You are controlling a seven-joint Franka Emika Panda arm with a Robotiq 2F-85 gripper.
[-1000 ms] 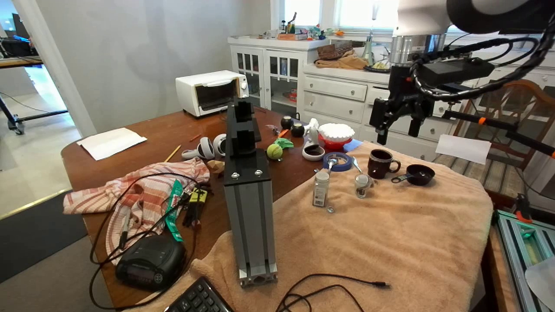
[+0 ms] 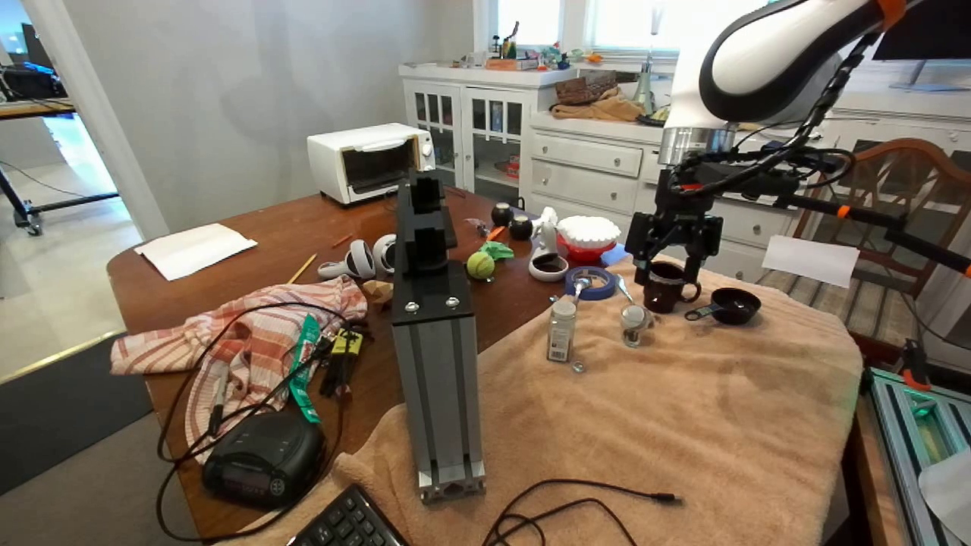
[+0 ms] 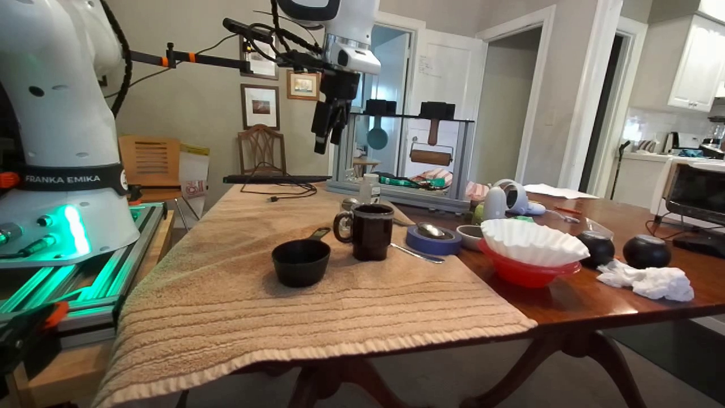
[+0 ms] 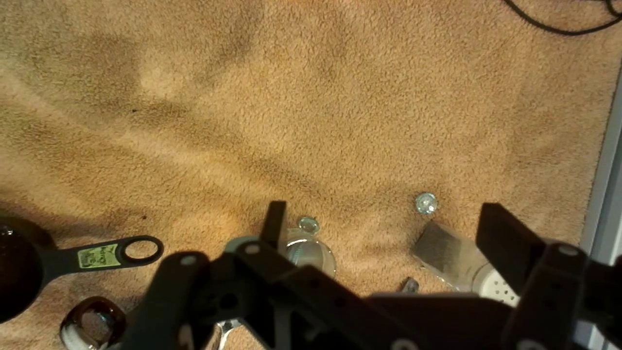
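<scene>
My gripper stands open above the beige towel, nothing between its fingers. In the wrist view a small glass jar (image 4: 312, 254) lies beside the left finger, partly covered by it. A clear shaker bottle (image 4: 446, 256) with a perforated white lid is near the right finger. Two small glass beads, one by the jar (image 4: 308, 224) and a glass bead (image 4: 426, 203) by the bottle, rest on the cloth. In exterior view 1 the gripper overlaps the dark brown mug (image 2: 664, 290); exterior view 2 has the gripper (image 3: 328, 146) well above the tabletop.
A black measuring cup (image 3: 301, 262) sits beside the mug. Blue tape (image 3: 433, 241) and a red bowl (image 3: 530, 271) with white paper filters stand farther along. A metal-framed rack (image 2: 443, 382) rises from the table. Open towel (image 2: 655, 428) lies in front of the bottle.
My arm has come lower and shifted left in exterior view 1, from beyond the mug to overlapping it. The gripper has also turned. The objects on the table have not moved.
</scene>
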